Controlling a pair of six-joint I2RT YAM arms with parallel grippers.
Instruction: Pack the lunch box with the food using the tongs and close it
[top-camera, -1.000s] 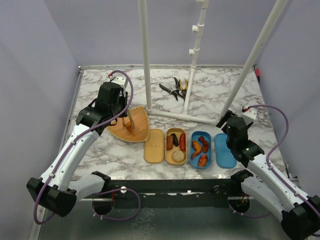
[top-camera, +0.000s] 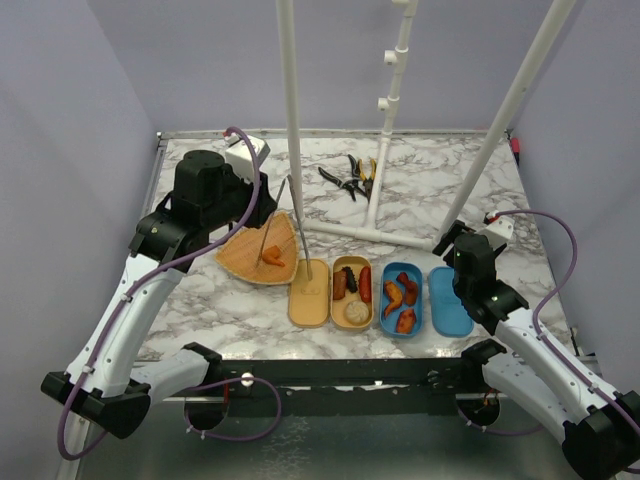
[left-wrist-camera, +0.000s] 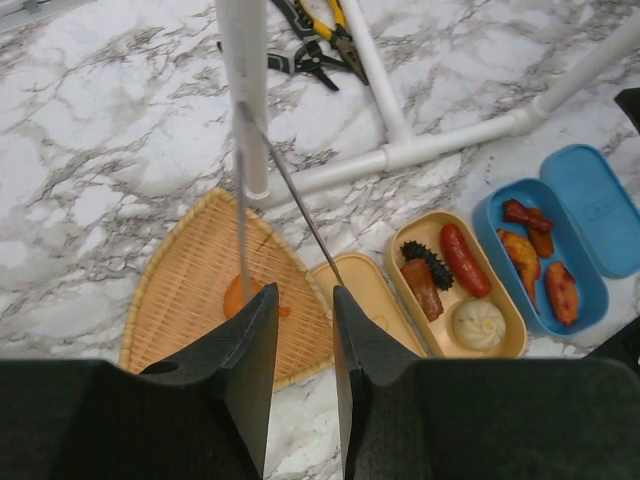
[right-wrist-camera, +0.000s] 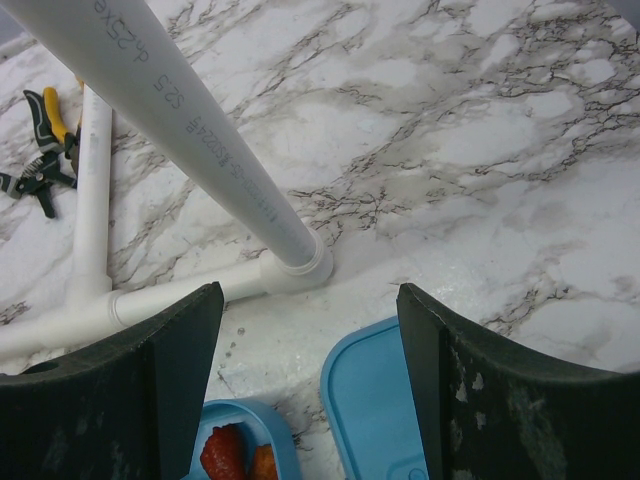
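Note:
My left gripper is raised over the wicker tray (left-wrist-camera: 175, 280), its fingers close together; two thin metal rods (left-wrist-camera: 295, 190) show beyond them, and I cannot tell whether it grips these. An orange food piece (top-camera: 272, 256) lies in the tray. The yellow box (left-wrist-camera: 445, 320) holds sausage, dark food and a pale bun; the blue box (top-camera: 400, 325) holds several brown and orange pieces. A yellow lid (top-camera: 308, 315) and blue lid (top-camera: 450, 305) lie at either side. My right gripper is open above the blue lid, nothing between its fingers.
White pipes (top-camera: 365, 232) form a frame behind the boxes, with uprights rising near both grippers. Pliers (top-camera: 345, 185) lie at the back. The marble table is clear left of the tray and at the back right.
My left gripper has risen and moved right; the metal rods now stand spread apart, and the orange piece lies lower in the tray. The right arm is unchanged.

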